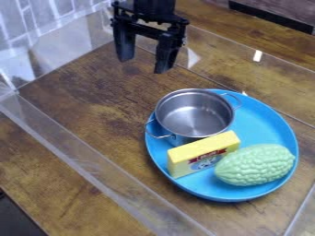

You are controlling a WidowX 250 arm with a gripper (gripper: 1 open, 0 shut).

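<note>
My black gripper (144, 52) hangs over the wooden table at the top centre, its two fingers apart with nothing seen between them. Below and to the right of it, a blue plate (264, 131) holds a steel pot (193, 114) with side handles, a yellow box (204, 152) with a printed label, and a pale green bumpy oval object (255, 166). The gripper is apart from all three.
Clear plastic walls (74, 161) border the work area on the left and front. The wooden table (92, 101) is bare left of the plate. More bare wood lies behind at the top right.
</note>
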